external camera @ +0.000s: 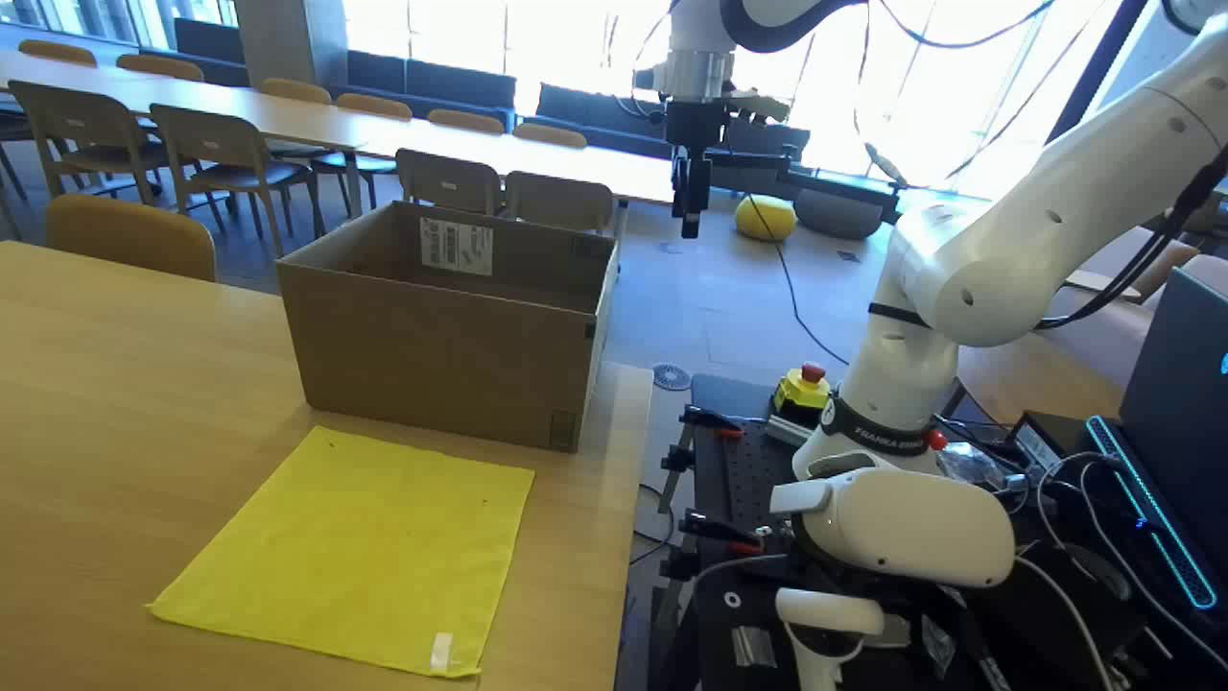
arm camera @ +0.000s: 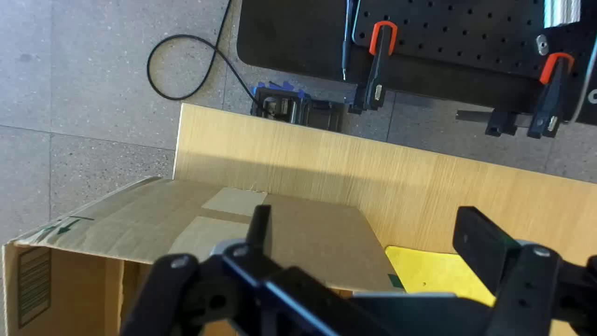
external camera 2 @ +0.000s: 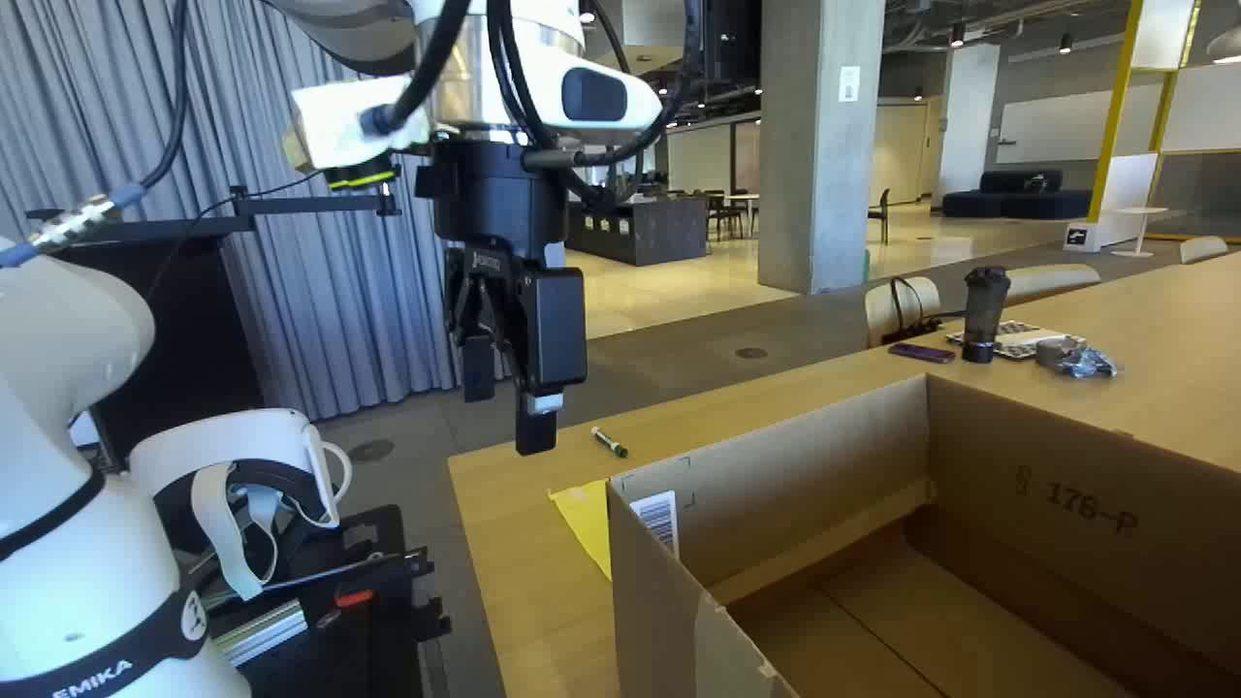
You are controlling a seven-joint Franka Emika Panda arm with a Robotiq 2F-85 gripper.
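An open cardboard box [external camera: 443,357] stands at the table's edge; the part of its floor seen in the second exterior view [external camera 2: 919,617] is bare. A yellow cloth [external camera: 357,547] lies flat beside it, with a small white tag at one corner. Past the cloth in that second view, a green and white marker [external camera 2: 608,442] rests on the table. My gripper is open and empty, its fingers wide apart above the box's edge in the wrist view. From the side, the gripper [external camera 2: 506,413] hangs in the air, higher than the box's rim.
A dark bottle [external camera 2: 985,312], a phone [external camera 2: 921,351] and a crumpled blue wrapper [external camera 2: 1090,363] sit farther along the table. The robot's black base cart [arm camera: 447,50] has clamps [arm camera: 380,61] along its side, across a floor gap from the table. The table left of the cloth is clear.
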